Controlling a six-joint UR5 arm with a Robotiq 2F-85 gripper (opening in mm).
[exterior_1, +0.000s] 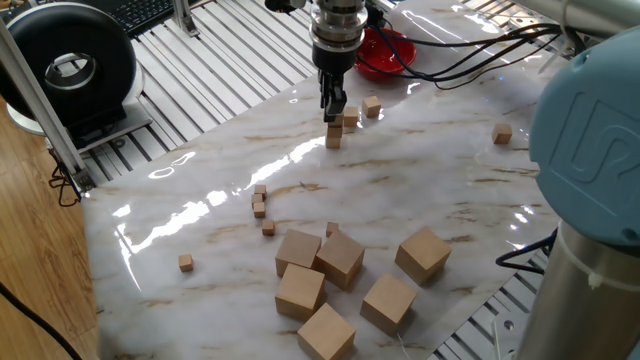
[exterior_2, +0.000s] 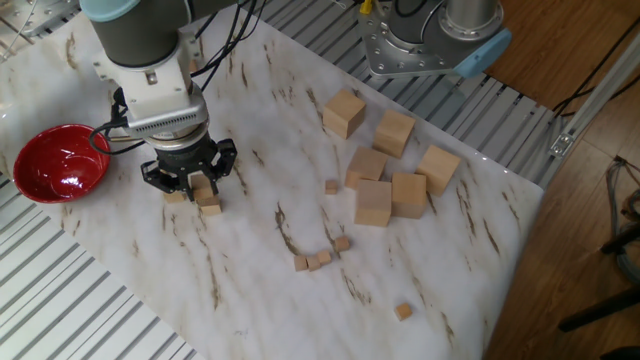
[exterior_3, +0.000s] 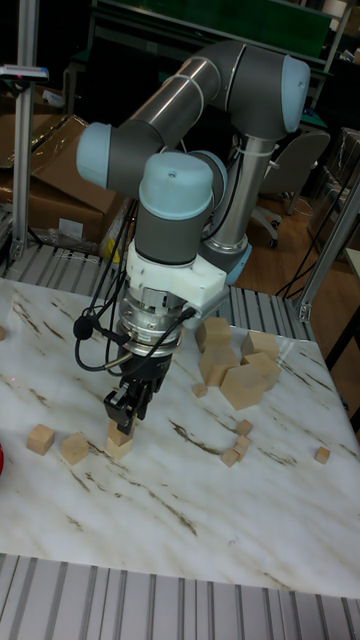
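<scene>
Two small wooden cubes stand stacked on the marble table, the upper cube (exterior_2: 202, 187) resting on or just above the lower cube (exterior_2: 210, 207). My gripper (exterior_2: 201, 186) points down over this stack, its fingers around or close beside the upper cube. Whether they press on it or stand slightly apart cannot be made out. From the side, the gripper (exterior_3: 126, 414) partly covers the upper cube, while the lower cube (exterior_3: 118, 446) shows beneath. Close by on the table sit two more small cubes, a nearer cube (exterior_1: 350, 118) and a farther cube (exterior_1: 372, 107).
A red bowl (exterior_2: 62, 165) stands beside the gripper. Large wooden blocks (exterior_2: 373, 202) cluster toward the robot's base, with several small cubes (exterior_2: 313, 262) near them. One lone cube (exterior_1: 502, 134) lies apart at the right.
</scene>
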